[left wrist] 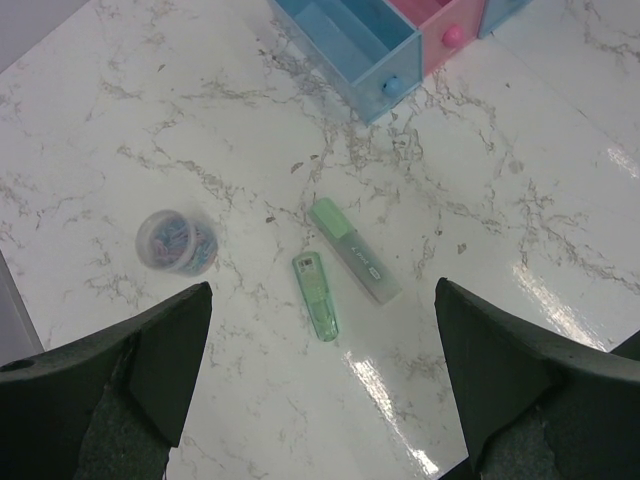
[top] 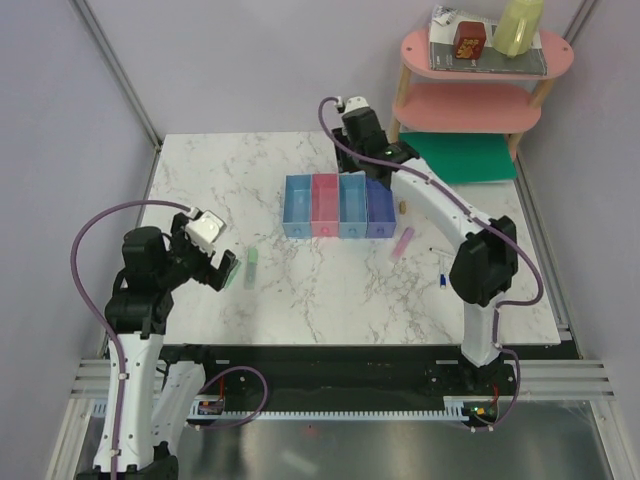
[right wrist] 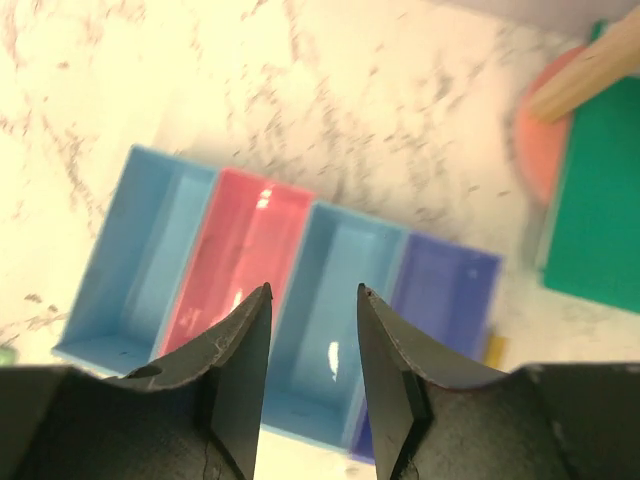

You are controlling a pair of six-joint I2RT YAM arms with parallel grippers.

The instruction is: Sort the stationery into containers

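Four open bins stand in a row at centre back: light blue (top: 297, 205), pink (top: 325, 205), light blue (top: 352, 208), dark blue (top: 381, 215). My right gripper is above them, fingers slightly apart, nothing seen between them. My left gripper is open over the left side, above a green-capped pencil-lead case (left wrist: 355, 255), a green item (left wrist: 315, 295) and a clear round container (left wrist: 175, 242). A pink case (top: 402, 245), a small yellow item (top: 402, 207) and a blue-ended item (top: 442, 280) lie on the right.
A pink shelf (top: 470, 105) with a book, red box and yellow object stands at back right, a green board (top: 460, 160) below it. The front middle of the table is clear.
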